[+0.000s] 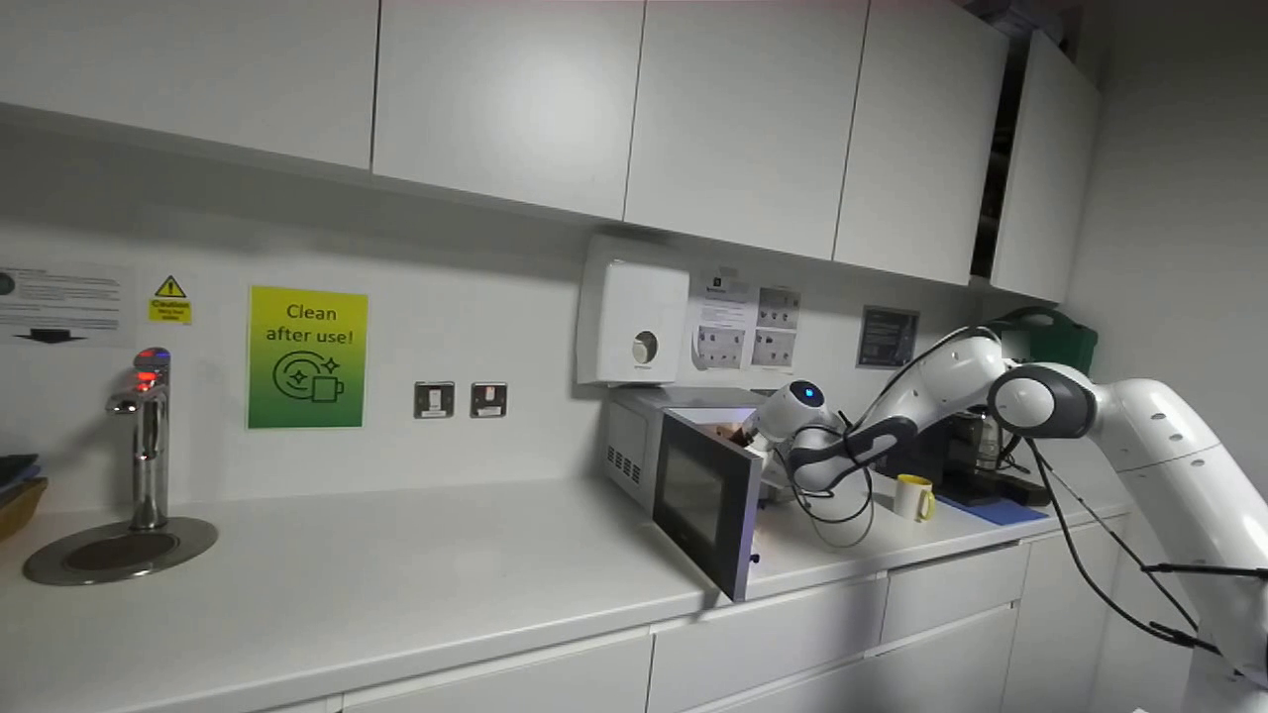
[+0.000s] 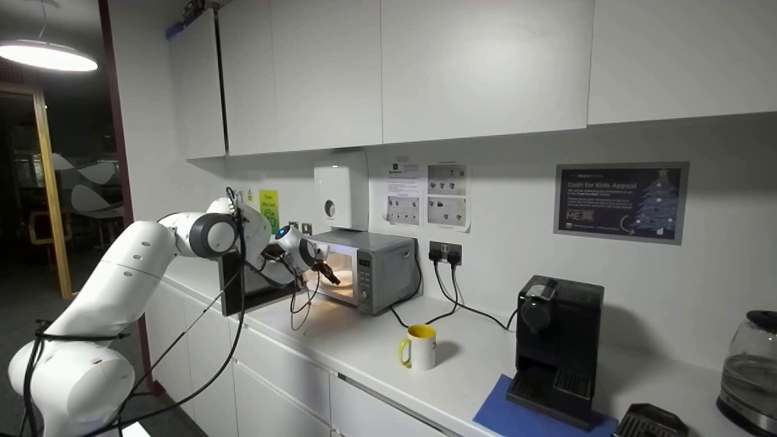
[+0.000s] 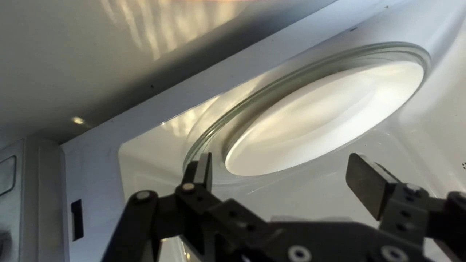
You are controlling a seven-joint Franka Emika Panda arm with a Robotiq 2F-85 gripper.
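Observation:
Inside the microwave (image 2: 393,266), whose door (image 1: 701,505) stands wide open, a white plate (image 3: 323,118) rests on the glass turntable (image 3: 209,135). The cavity is lit. My gripper is open, its two dark fingers (image 3: 371,183) spread apart with nothing between them. In the wrist view the plate lies beyond the fingertips, not touching them as far as I can tell. From the second exterior view the gripper (image 2: 331,275) reaches into the microwave's opening, tilted downward near the plate. The door hides the fingers in the first exterior view.
A white mug with yellow inside (image 2: 420,346) stands on the counter right of the microwave. Farther right are a black coffee machine (image 2: 557,342) on a blue mat (image 2: 491,404) and a glass jug (image 2: 750,364). Counter left of the microwave (image 1: 452,570) is clear.

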